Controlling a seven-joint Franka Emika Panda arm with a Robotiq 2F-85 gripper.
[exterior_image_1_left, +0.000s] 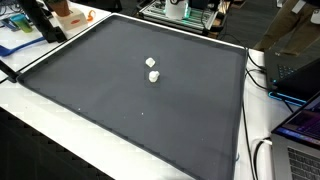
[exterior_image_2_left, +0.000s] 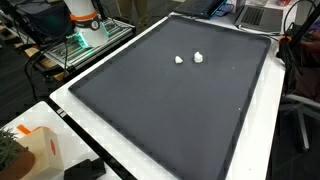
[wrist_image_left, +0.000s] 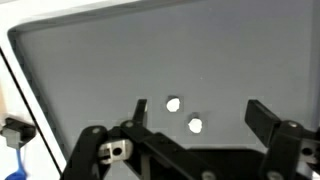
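Observation:
Two small white pieces lie close together on the dark grey board: one piece stands a little taller, and the other piece looks smaller and lower. From the second exterior view the same pair shows toward the far side, the taller piece to the right of the smaller piece. My gripper is open in the wrist view, its fingers wide apart at either side. Both white pieces appear between them, well below, and nothing is held.
Bare grey board surrounds the pieces, bordered by a raised rim and a white table. A laptop with cables sits along the right edge. A plant pot and boxes crowd one corner.

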